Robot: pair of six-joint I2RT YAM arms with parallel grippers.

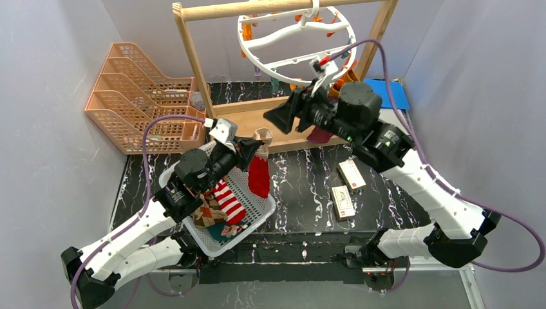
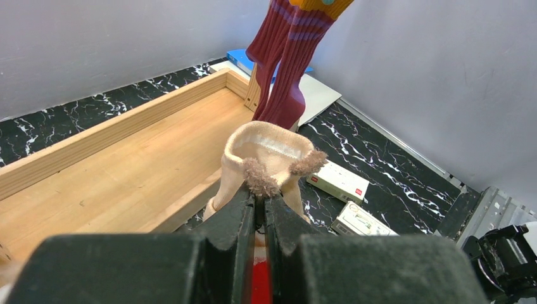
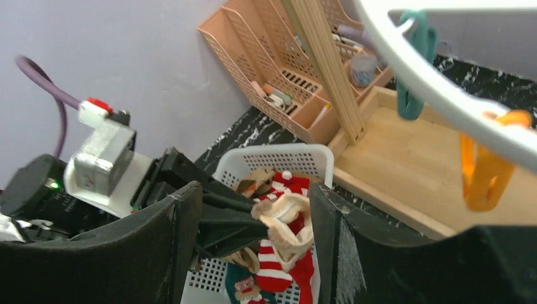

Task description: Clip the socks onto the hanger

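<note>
My left gripper is shut on the cuff of a cream and red sock (image 1: pixel 259 175), which hangs over the right part of the grey basket (image 1: pixel 262 212). In the right wrist view its cuff (image 3: pixel 289 231) shows beyond my right gripper, whose fingers stand apart with nothing held. The right gripper is above the wooden base, below the white round hanger (image 1: pixel 248 51). Several coloured clips dangle from that ring, among them an orange clip (image 3: pixel 484 171) and a teal clip (image 3: pixel 415 63). A maroon pair of socks (image 2: pixel 285 69) hangs at the right.
More socks (image 1: pixel 225 199) lie in the basket. A wooden stand (image 1: pixel 192 55) carries the hanger. An orange organizer (image 1: pixel 129 96) is at the back left. Two small boxes (image 1: pixel 343 203) lie on the dark table, with bare space around them.
</note>
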